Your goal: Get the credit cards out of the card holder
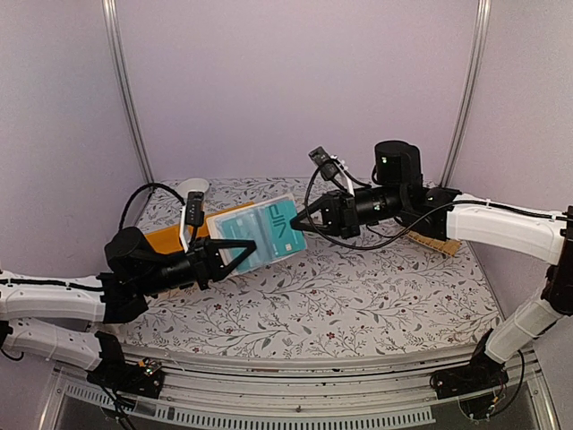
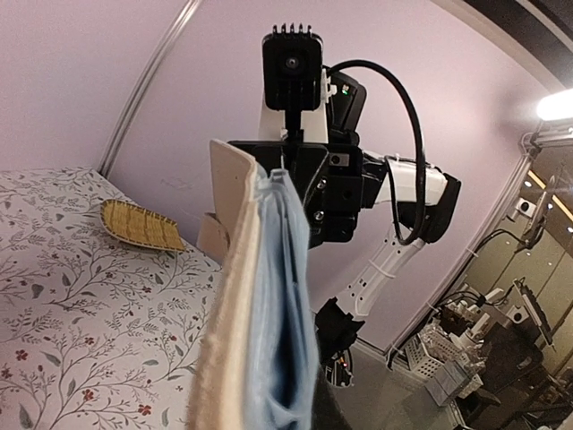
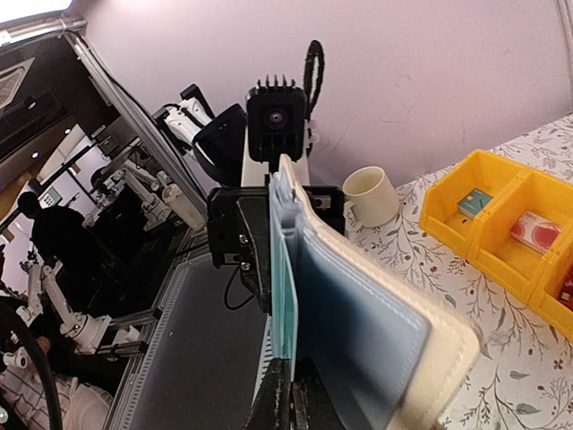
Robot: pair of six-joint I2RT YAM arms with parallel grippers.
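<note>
The card holder (image 1: 267,258), pale outside with clear bluish sleeves, is held up above the table, opened out between both arms. My left gripper (image 1: 252,248) is shut on its left part. A teal card (image 1: 286,235) with white lettering lies partly in a sleeve, its right portion showing brighter outside it. At that card's right edge my right gripper (image 1: 300,219) is shut. In the right wrist view the teal card (image 3: 284,309) runs down to the closed fingertips, beside the blue sleeve (image 3: 358,313) and cream cover. The left wrist view shows the holder's layered sleeves (image 2: 285,305) edge-on.
A yellow divided bin (image 3: 483,215) with small items inside stands behind the holder, near a white cup (image 3: 371,195). Toward the right back lies a woven tray (image 2: 141,225). The front of the patterned table (image 1: 349,309) is clear.
</note>
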